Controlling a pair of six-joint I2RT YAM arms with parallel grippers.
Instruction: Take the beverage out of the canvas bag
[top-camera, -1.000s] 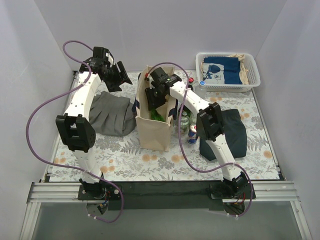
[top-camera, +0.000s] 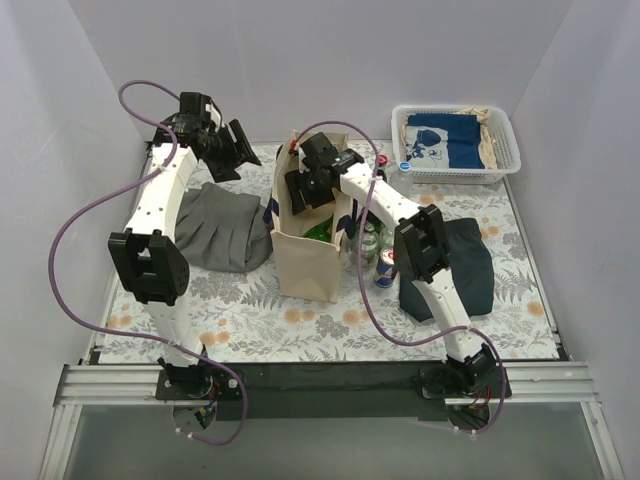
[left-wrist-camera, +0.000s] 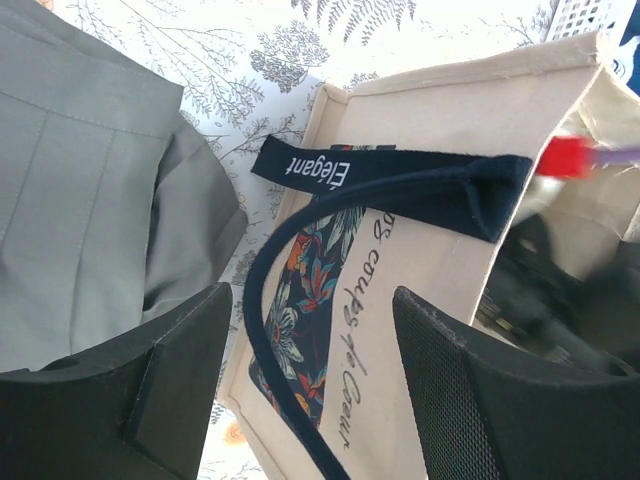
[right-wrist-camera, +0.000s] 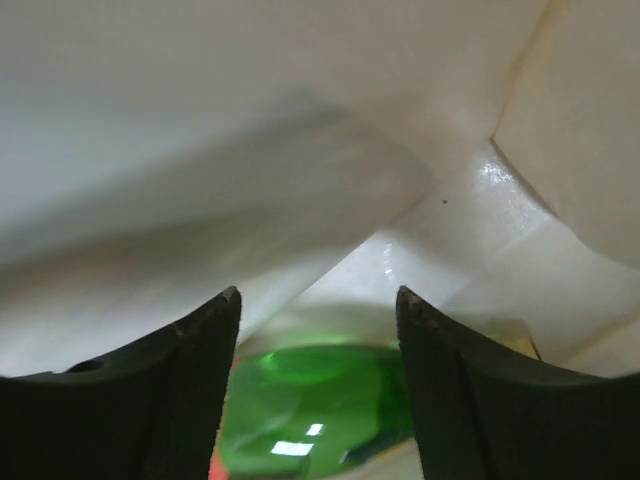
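The canvas bag (top-camera: 306, 268) stands upright at the table's middle, its printed side and dark strap filling much of the left wrist view. My right gripper (top-camera: 308, 200) reaches down inside it; in the right wrist view its open fingers (right-wrist-camera: 150, 400) are over a green bottle (right-wrist-camera: 310, 405) lying on the bag's floor, partly hidden. My left gripper (top-camera: 236, 160) hangs open to the left of the bag, above a grey cloth, with nothing between its fingers.
Several bottles and a can (top-camera: 385, 268) stand right of the bag. A white basket with cloths (top-camera: 500, 150) sits at back right. Dark cloth (top-camera: 450, 280) lies at right, grey cloth (top-camera: 215, 230) at left.
My right gripper closed inside the canvas bag but did not get hold of the green bottle. The left arm has shifted slightly left.
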